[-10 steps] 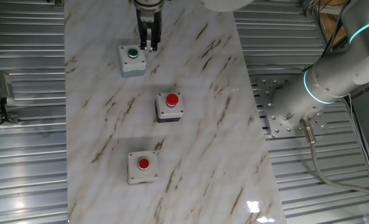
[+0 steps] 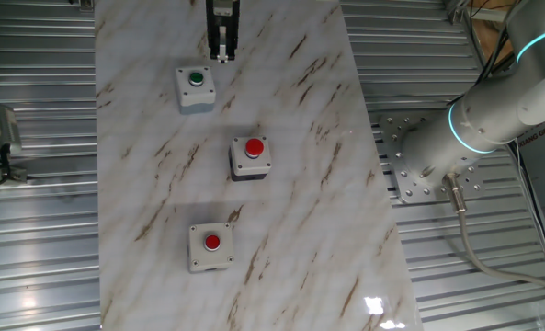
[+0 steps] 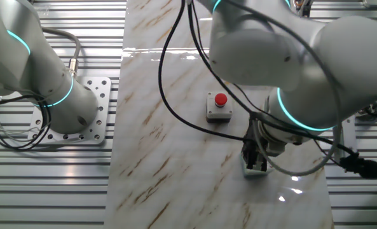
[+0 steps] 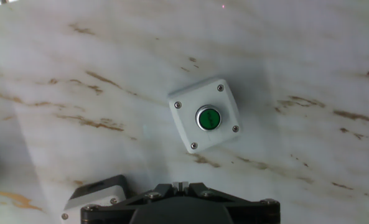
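My gripper [image 2: 222, 61] hangs above the table, just beyond the box with the green button [image 2: 197, 79], and its fingers are together with nothing visible between them. In the wrist view, the green button [image 4: 208, 118] sits on its pale box ahead of the shut gripper, clear of the fingertips. A box with a raised red button [image 2: 255, 147] stands mid-table; nearer the front is another box with a flatter red button [image 2: 212, 243]. In exterior view 2 my gripper [image 3: 255, 162] partly hides a pale box beneath it.
The marble-patterned table [image 2: 318, 230] is bare around the boxes. A grey arm base [image 2: 437, 147] stands beside its right edge. Black cables [image 3: 166, 83] loop from the arm above the table. Another box [image 4: 97, 196] shows at the wrist view's lower left, partly covered by the gripper.
In exterior view 1 my gripper has moved slightly up the picture, away from the green-button box. Its fingers, apart before, have come together. The boxes have stayed put.
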